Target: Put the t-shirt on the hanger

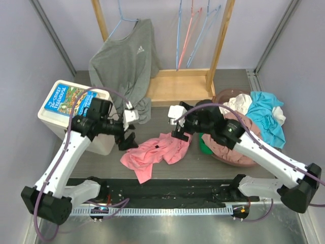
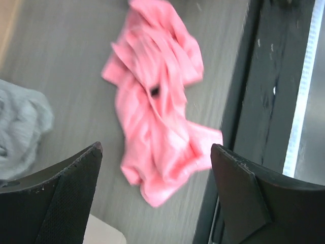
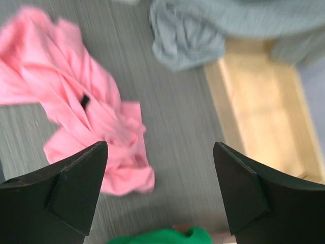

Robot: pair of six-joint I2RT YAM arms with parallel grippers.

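A pink t-shirt [image 1: 152,152] lies crumpled on the dark floor between the two arms, a small dark patch on it. My left gripper [image 1: 126,140] hangs open at its left end; in the left wrist view the shirt shows below the parted fingers. My right gripper [image 1: 180,129] is above the shirt's right end, fingers apart and empty, with the shirt beneath in the right wrist view. A grey t-shirt [image 1: 122,61] hangs from a blue hanger on the wooden rack; empty blue and pink hangers [image 1: 188,35] hang to its right.
A white bin [image 1: 104,142] with a book on top stands at the left. At the right, a brown tub [image 1: 228,95] holds white, turquoise and brown clothes, with green cloth [image 3: 162,236] at its near side. The wooden rack base [image 1: 177,84] is bare at the back.
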